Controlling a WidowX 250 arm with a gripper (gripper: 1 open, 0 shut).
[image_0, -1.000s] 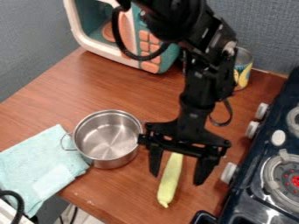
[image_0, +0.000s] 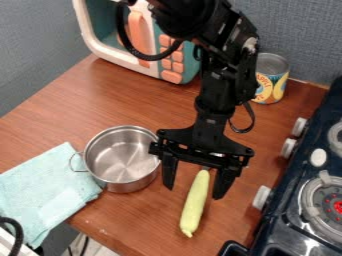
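Note:
My black gripper hangs in the middle of the view, open, its two fingers apart above the upper end of a pale yellow corn cob, which lies lengthwise on the wooden counter. Whether a finger touches the corn I cannot tell. A steel pot stands just to the left of the gripper.
A light blue cloth lies left of the pot. A black stove with knobs fills the right. A toy microwave and a can stand at the back. The counter's upper left is clear.
The gripper and arm have shifted slightly up and back, showing more of the can. The corn and pot look unmoved.

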